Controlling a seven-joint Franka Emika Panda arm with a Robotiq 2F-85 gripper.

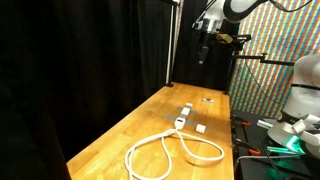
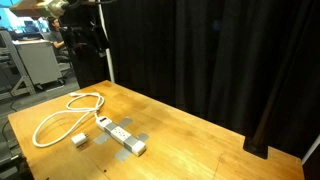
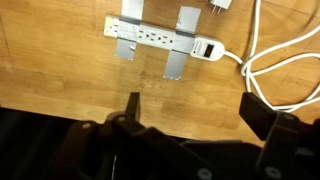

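A white power strip lies on the wooden table, held down by two strips of grey tape. Its white cord loops away across the table, as exterior view 2 also shows with the power strip near the front. A small white plug or adapter with metal prongs sits at the top edge of the wrist view; a white block rests beside the strip in exterior view 2. My gripper hangs high above the table, open, its dark fingers wide apart with nothing between them.
The wooden table has wide clear room beyond the strip. Black curtains run along one side, with a dark post base at the table's edge. Small pale pieces lie at the far end in exterior view 1.
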